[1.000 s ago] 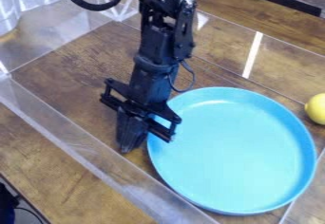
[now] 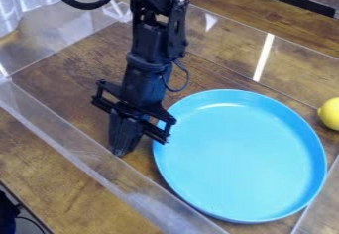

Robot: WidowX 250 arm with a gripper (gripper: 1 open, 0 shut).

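My black gripper (image 2: 127, 131) hangs low over the wooden surface at the left of the blue plate (image 2: 239, 159), close beside its rim. It is shut, and nothing shows clearly between its fingers; their tips are dark and hard to make out against the wood.
A yellow round object (image 2: 328, 113) sits at the right edge, partly cut off. Clear plastic walls run along the near left and the back left. Bare wood (image 2: 59, 169) lies to the left and behind the plate.
The arm and gripper have moved a little to the left, away from the plate's rim. The plate appears shifted very slightly left too.
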